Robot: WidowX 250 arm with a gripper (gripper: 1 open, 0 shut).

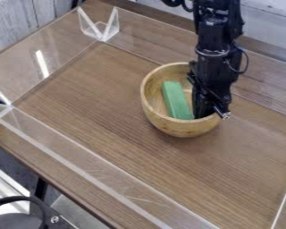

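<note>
A round light wooden bowl (160, 120) sits right of centre on the wooden table, with a green oblong object (178, 100) lying inside it. The black gripper (209, 107) reaches down from the top into the right side of the bowl, beside the green object. Its lower end is dark and partly inside the bowl, so whether anything is between its fingers cannot be made out.
A clear plastic angular piece (99, 25) stands at the top left. The wooden table (74, 121) is bare to the left and in front. Dark hardware shows at the bottom left corner.
</note>
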